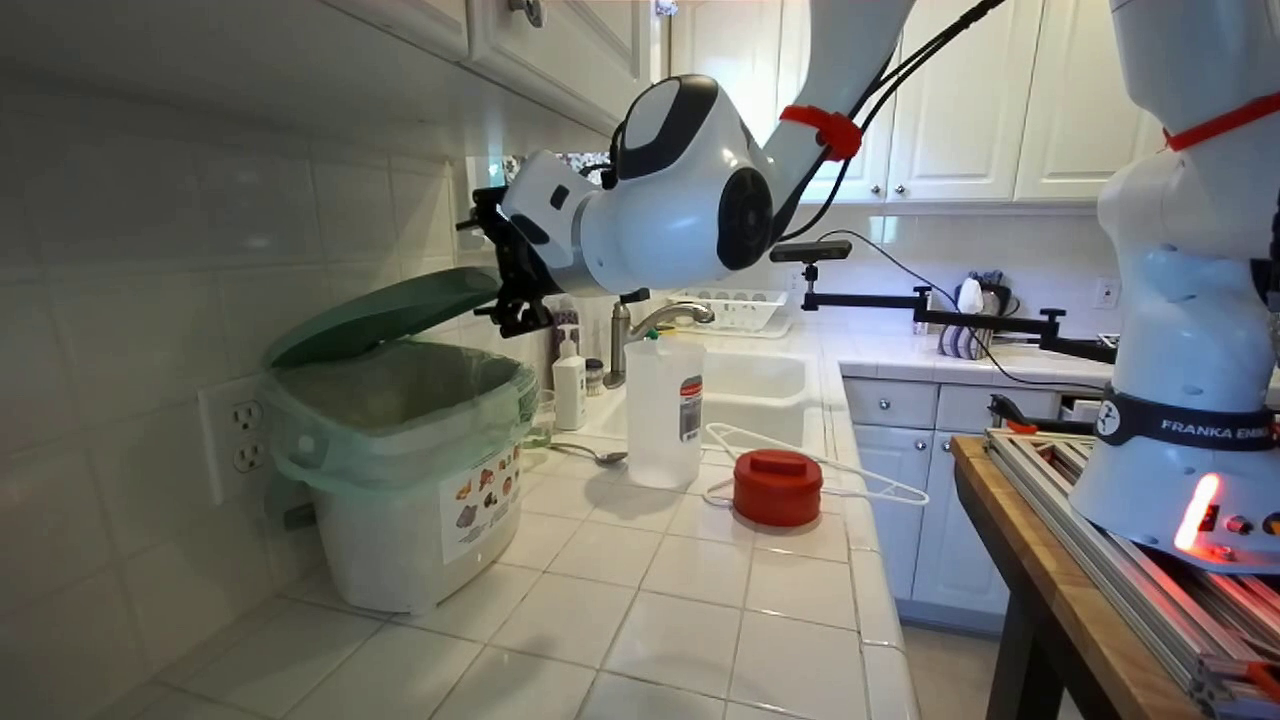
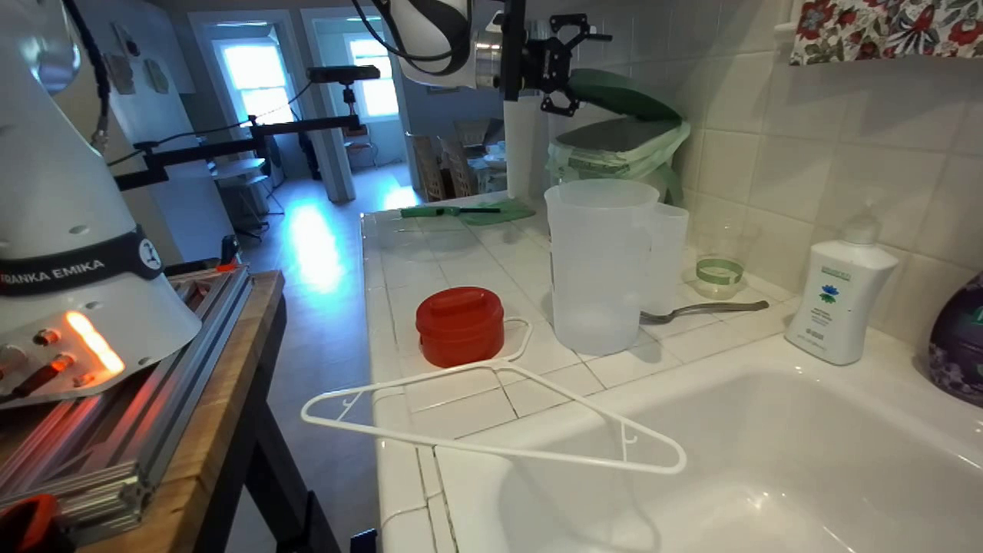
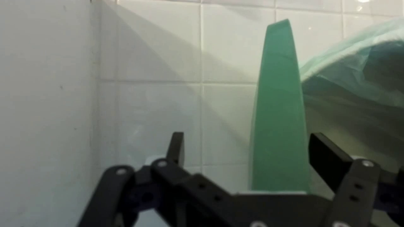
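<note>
A white bin (image 1: 414,540) lined with a thin green bag stands on the tiled counter by the wall. Its green lid (image 1: 384,314) is raised, tilted up on the side away from the wall. Beside the lid's upper edge is my gripper (image 1: 486,270), also seen in the second exterior view as the black gripper (image 2: 559,69). In the wrist view the open gripper has the lid's green edge (image 3: 281,121) between its fingers, closer to the right finger (image 3: 328,160). Whether the lid touches that finger I cannot tell.
A translucent pitcher (image 2: 599,267), a red container (image 1: 777,487), a white hanger (image 2: 553,452) and a spoon (image 2: 705,312) lie near the sink (image 1: 756,378). A cabinet (image 1: 558,54) hangs above the bin. The front counter is clear.
</note>
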